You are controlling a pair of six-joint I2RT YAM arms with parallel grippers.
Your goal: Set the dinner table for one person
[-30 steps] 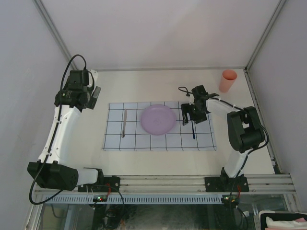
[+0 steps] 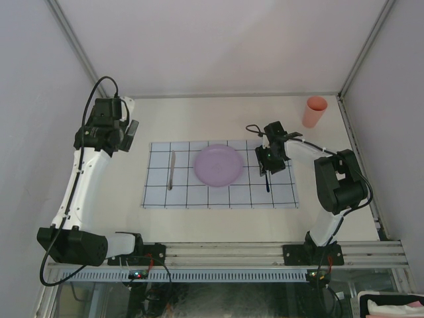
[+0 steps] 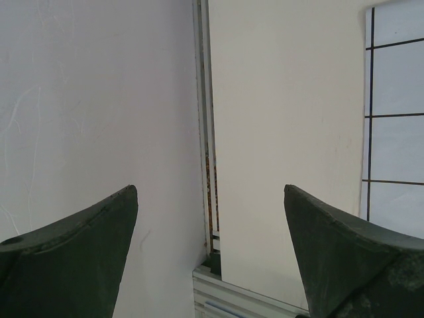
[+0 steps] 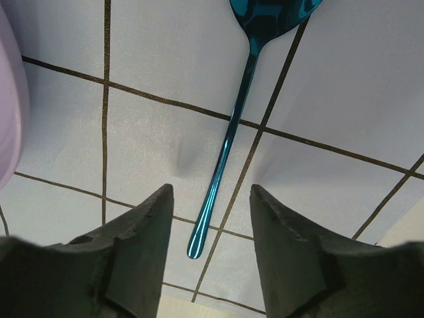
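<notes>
A pink plate [image 2: 218,165] lies on the gridded mat [image 2: 159,195], with a silver utensil [image 2: 171,171] to its left. Right of the plate lies a dark teal spoon [image 4: 248,69], partly hidden from above by my right gripper [image 2: 265,162]. In the right wrist view that gripper hangs over the spoon's handle, its fingers open on either side of it, nothing visibly held. A pink cup [image 2: 315,112] stands at the back right. My left gripper is open and empty, raised over the table's left side.
Walls and rails border the table on the sides and back. Bare table [image 2: 212,225] shows in front of the mat and behind it. A bin [image 2: 391,303] with pale items sits at the front right, off the table.
My right gripper and arm have shifted very slightly over the spoon, toward the front right. The left arm and the objects on the table look unchanged.
</notes>
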